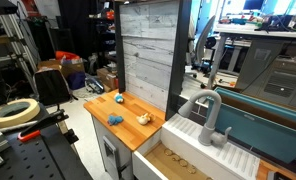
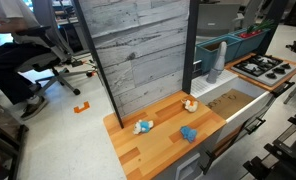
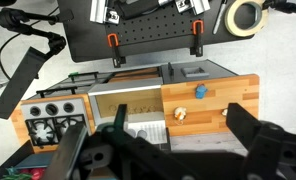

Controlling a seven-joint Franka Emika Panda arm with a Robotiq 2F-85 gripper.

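Note:
My gripper shows only as two dark blurred fingers at the bottom of the wrist view, set wide apart with nothing visible between them. Below it lies a toy kitchen with a wooden counter (image 2: 161, 143). A blue toy (image 1: 115, 118), a white-and-orange toy (image 1: 145, 118) and a teal-and-white toy (image 1: 119, 98) rest apart from one another on that counter. Beside the counter, an open drawer (image 2: 229, 104) shows a tan floor; in exterior view 1 a few small pale marks or items lie in it, too small to name. The exterior views do not show the gripper.
A grey faucet (image 1: 212, 118) rises beside the drawer, and a stove top (image 2: 263, 66) lies farther along. A tall grey plank panel (image 2: 148, 62) walls the counter's back. On the black table are a tape roll (image 3: 245, 17) and an orange-tipped clamp (image 3: 197, 27).

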